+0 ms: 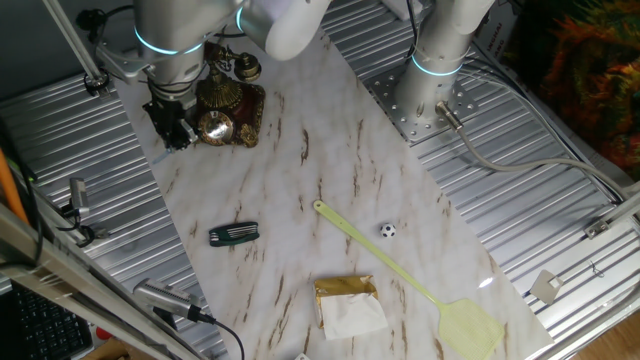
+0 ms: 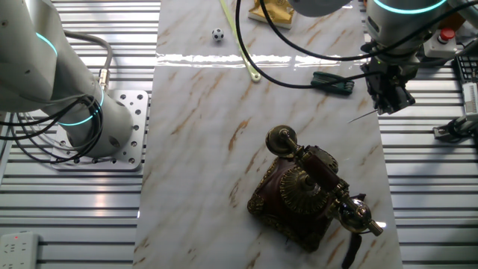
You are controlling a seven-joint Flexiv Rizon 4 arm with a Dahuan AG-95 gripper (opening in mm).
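My gripper (image 1: pixel 178 134) hangs at the table's far left edge in exterior view 1, beside the ornate old-style telephone (image 1: pixel 226 112). In exterior view 2 the dark gripper (image 2: pixel 392 102) is at the right edge, apart from the telephone (image 2: pixel 302 188). A thin rod (image 2: pixel 363 117) sticks out by the fingertips; whether they grip it is unclear. A dark green folding tool set (image 1: pixel 234 234) lies on the marble-patterned table. Farther along are a yellow-green fly swatter (image 1: pixel 470 328), a small football (image 1: pixel 388 230) and a gold-and-white packet (image 1: pixel 350 308).
The robot's base (image 1: pixel 428 100) stands on a drilled plate to the right of the table. A camera on a bracket (image 1: pixel 172 298) juts in at the lower left. The middle of the tabletop (image 1: pixel 310 150) is bare.
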